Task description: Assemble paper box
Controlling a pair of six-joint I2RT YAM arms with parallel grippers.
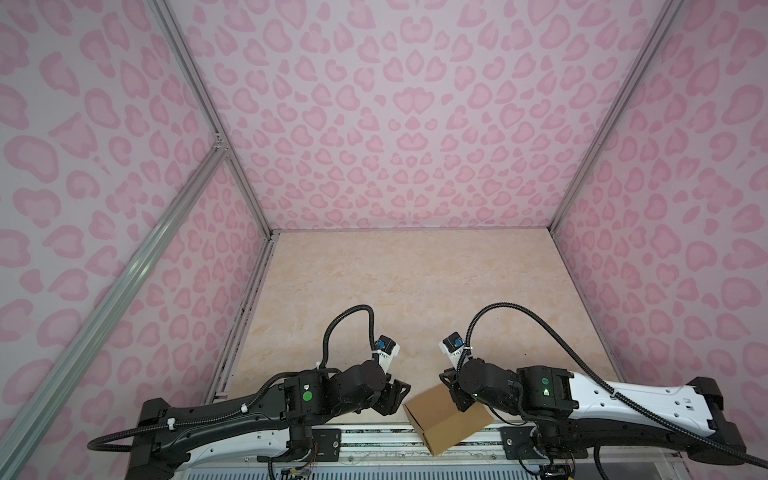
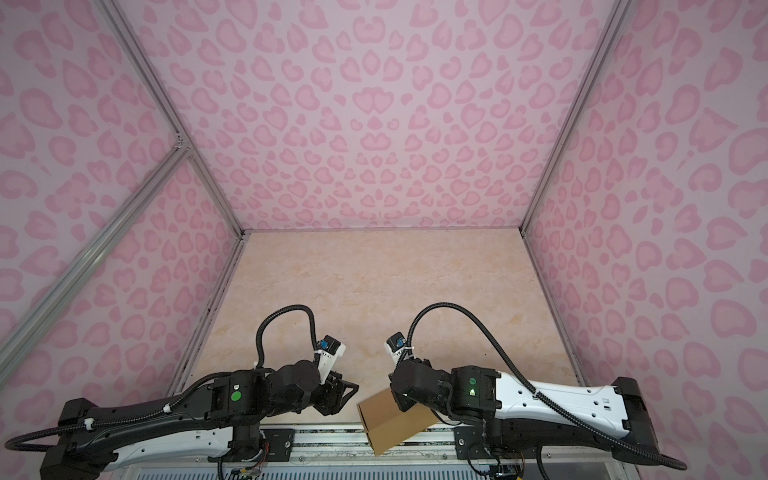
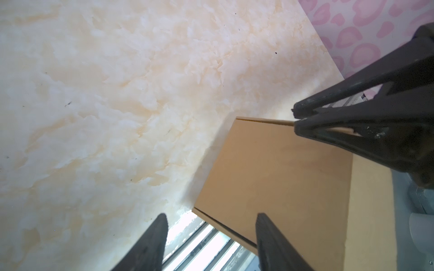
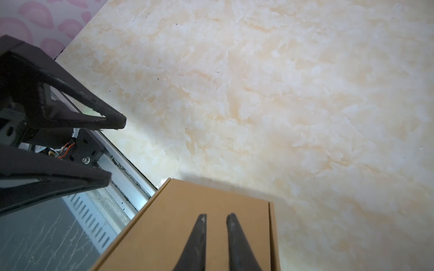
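The flat brown cardboard box (image 1: 436, 420) lies tilted at the table's front edge, between the two grippers and partly over the metal rail. In the left wrist view its top (image 3: 275, 176) sits below and to the right of my left gripper, whose blurred fingers stand part open, with no box edge clearly between them. In the right wrist view the box top (image 4: 176, 225) lies under my right gripper, whose blurred fingertips stand slightly apart over the cardboard; contact cannot be told.
The marbled table (image 1: 412, 280) is clear behind the box. Pink patterned walls (image 2: 376, 112) enclose the space on three sides. Metal rails (image 3: 208, 244) and a vented panel (image 4: 86, 216) run along the front edge.
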